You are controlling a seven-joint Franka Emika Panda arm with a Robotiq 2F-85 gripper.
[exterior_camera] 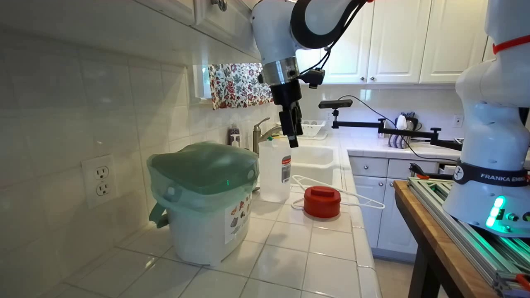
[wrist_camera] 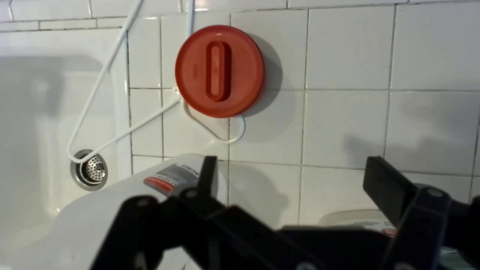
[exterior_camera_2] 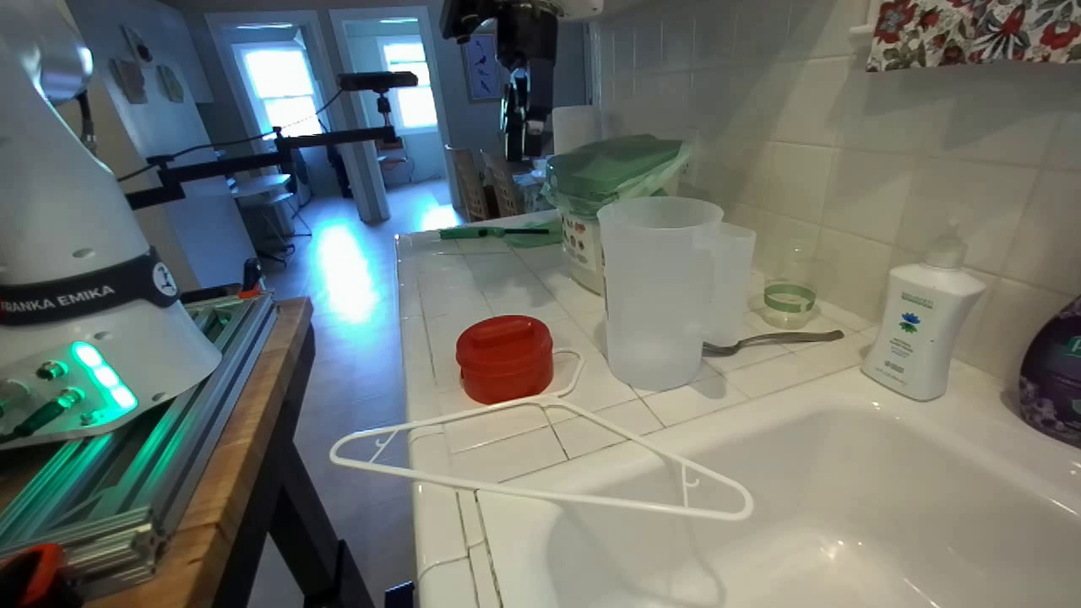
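My gripper point(exterior_camera: 294, 141) hangs in the air above the tiled counter, close over the pitcher and bin in exterior view 1. In the wrist view its two dark fingers point(wrist_camera: 377, 186) stand wide apart, with bare tile showing between them. A red round container with a ridged lid point(wrist_camera: 219, 71) sits on the counter, apart from the fingers. Its base overlaps a white clothes hanger point(exterior_camera_2: 552, 404), which reaches out over the sink edge. The translucent white pitcher point(exterior_camera_2: 659, 294) stands upright. A bin lined with a green bag point(exterior_camera: 208, 213) is by the wall.
The white sink point(exterior_camera_2: 861, 476) opens beside the hanger. A fork or spoon point(exterior_camera_2: 775, 341), a glass point(exterior_camera_2: 790, 295) and a soap bottle point(exterior_camera_2: 920, 319) are along the wall. Clear tile point(exterior_camera: 303, 268) lies in front of the red container.
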